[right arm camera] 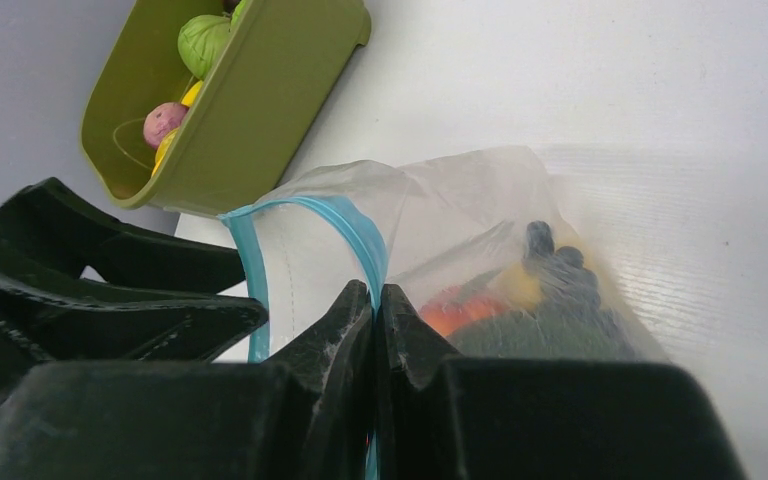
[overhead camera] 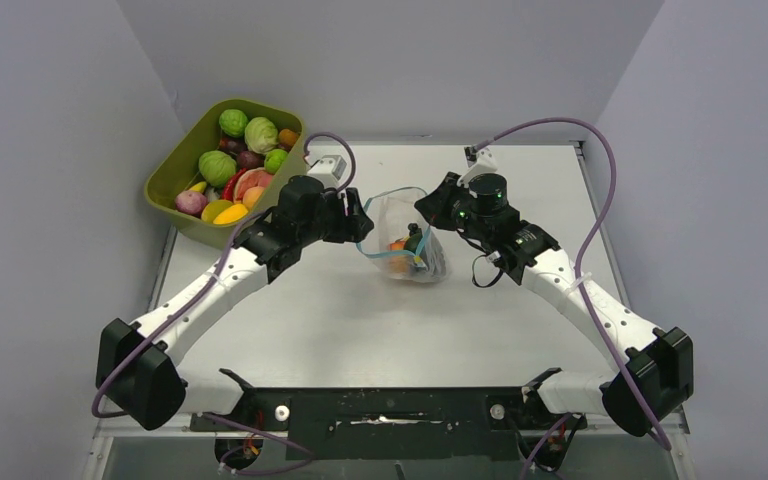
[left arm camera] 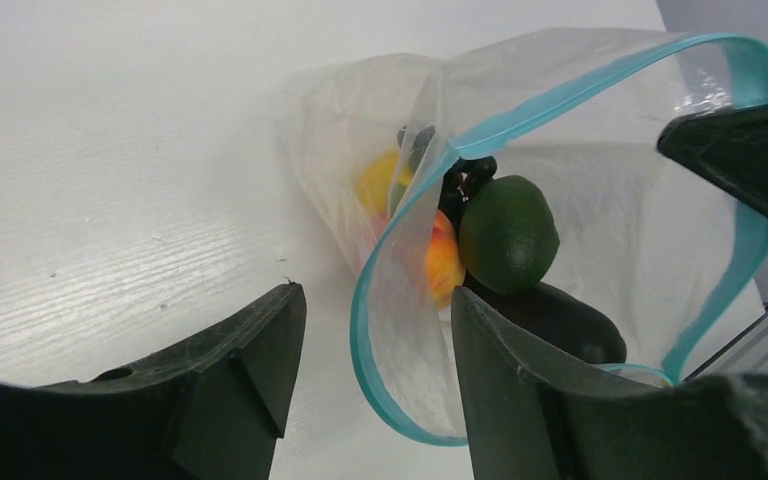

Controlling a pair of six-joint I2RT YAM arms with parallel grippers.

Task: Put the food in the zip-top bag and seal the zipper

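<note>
The clear zip bag [overhead camera: 430, 268], rimmed in light blue, stands with its mouth spread. Inside, a dark green avocado [left arm camera: 508, 235] lies over a dark eggplant [left arm camera: 575, 325], beside an orange-red fruit [left arm camera: 444, 262] and something yellow [left arm camera: 378, 182]. My right gripper is shut on the blue rim at the bag's right side. At the opposite edge, my left gripper is open, its fingers apart and no food between them. The blue rim [left arm camera: 360, 325] shows between those fingertips in the left wrist view; whether they touch it I cannot tell.
A green bin [overhead camera: 175, 225] full of vegetables and fruit stands at the back left, close behind my left arm. The white table [overhead camera: 360, 330] in front of the bag is clear. Grey walls border the table.
</note>
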